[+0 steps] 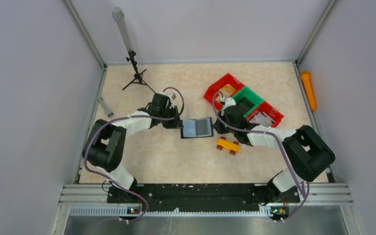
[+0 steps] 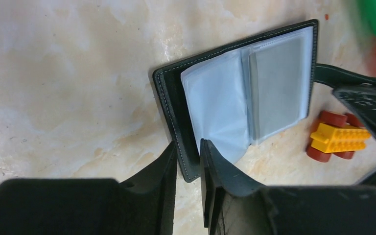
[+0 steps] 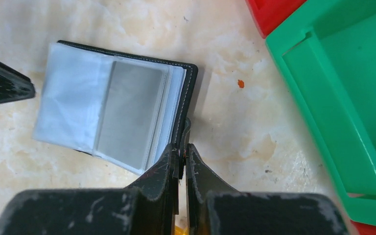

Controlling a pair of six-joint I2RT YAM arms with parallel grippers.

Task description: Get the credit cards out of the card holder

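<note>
The black card holder [image 1: 197, 128] lies spread out on the table, with clear and grey sleeves [image 2: 279, 83] showing in both wrist views. My right gripper is shut on the holder's right edge. My left gripper is at the holder's left end, its fingers part open with a narrow gap and nothing seen held between them. I cannot make out separate cards in the sleeves.
A red and green divided bin [image 1: 247, 95] stands at the back right. A yellow toy car [image 1: 227, 145] sits just below the holder. A tripod [image 1: 137, 76] stands at the back left. The front left is clear.
</note>
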